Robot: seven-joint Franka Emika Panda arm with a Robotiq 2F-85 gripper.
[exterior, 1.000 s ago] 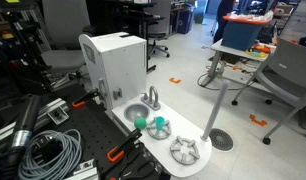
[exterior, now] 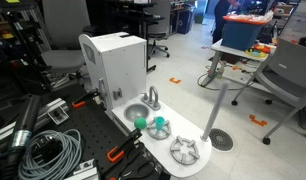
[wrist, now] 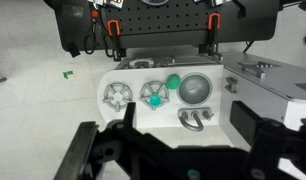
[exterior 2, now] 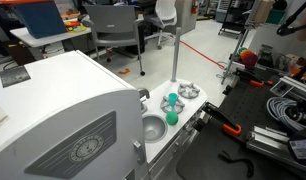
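Note:
In the wrist view my gripper stands open above a white toy kitchen counter (wrist: 143, 119), its dark fingers spread wide with nothing between them. A small teal item (wrist: 155, 100) rests on one grey burner (wrist: 146, 90); it looks like a cup in exterior view 2 (exterior 2: 173, 99). Beside the round sink (wrist: 196, 89) lies a rounded green object (wrist: 173, 81), close to the counter's edge. The other burner (wrist: 117, 96) is bare. I cannot make out the gripper in either exterior view.
A grey faucet (exterior: 155, 75) rises behind the sink, and a white cabinet (exterior: 115, 65) stands at that end of the counter. At the other end is an upright pale post (exterior: 214, 112). A black table with orange-handled clamps (exterior: 116, 155) borders the counter.

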